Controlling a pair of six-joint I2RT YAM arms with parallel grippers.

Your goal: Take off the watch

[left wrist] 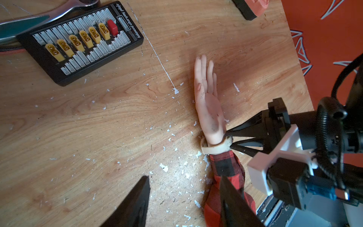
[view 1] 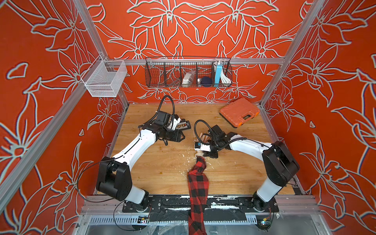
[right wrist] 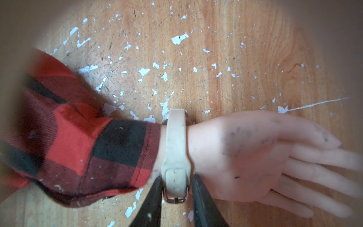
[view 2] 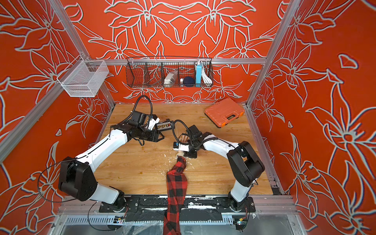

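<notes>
A pale watch strap [right wrist: 176,145] circles the wrist of a model hand [right wrist: 245,155], palm up, with its buckle [right wrist: 175,199] fastened. The watch face is mostly hidden on the wrist's far side in the right wrist view. My right gripper is part open, one fingertip on each side of the buckle end; I cannot tell whether they touch it. In the left wrist view the right gripper comes at the strap [left wrist: 216,148] from the right. My left gripper is open and empty, above bare table left of the plaid sleeve [left wrist: 223,166].
A black connector board [left wrist: 81,41] lies at the back left, under the left arm's reach. An orange case [view 1: 239,112] rests at the back right. Wire baskets hang on the wall. Paint flecks dot the table [left wrist: 94,151]; its left part is otherwise clear.
</notes>
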